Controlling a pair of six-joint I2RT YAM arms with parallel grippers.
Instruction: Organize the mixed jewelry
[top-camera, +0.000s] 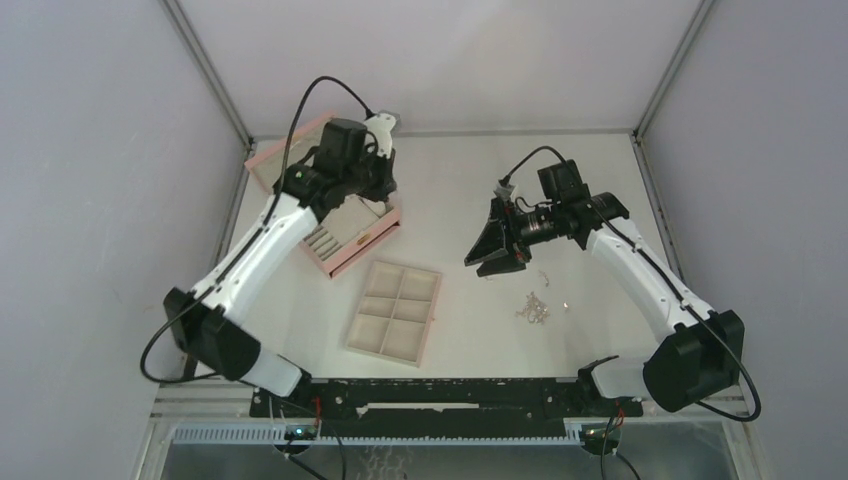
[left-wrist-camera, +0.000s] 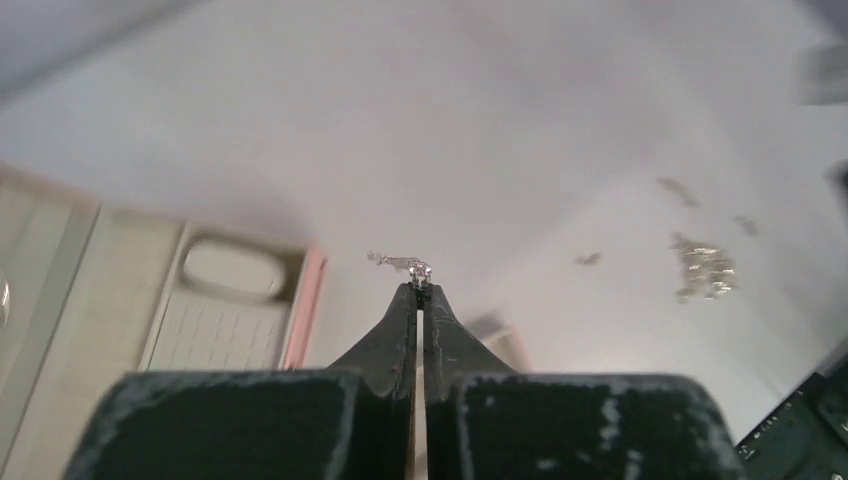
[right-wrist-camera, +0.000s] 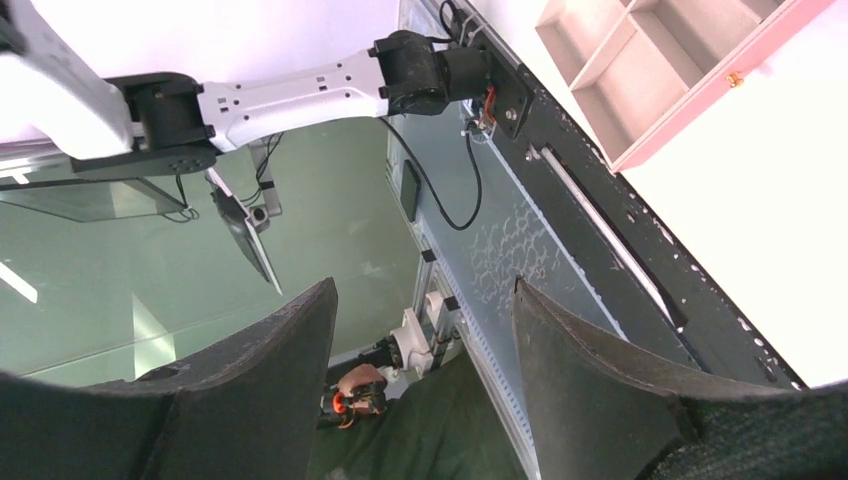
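A small silvery jewelry piece (left-wrist-camera: 400, 262) is pinched at the fingertips of my left gripper, which is shut on it. In the top view that gripper hovers over the right side of the open pink jewelry box (top-camera: 362, 245), its arm covering much of the box. My right gripper stands open and empty, its fingers apart, above the middle of the table. A tangled jewelry pile (top-camera: 534, 309) lies on the table at the right, with a few loose pieces around it.
In front of the box sits a divided pink tray (top-camera: 437, 300), its compartments looking empty. Bare white table (top-camera: 440, 180) stretches behind and between the arms. The box's lid (top-camera: 262, 165) leans open at the back left.
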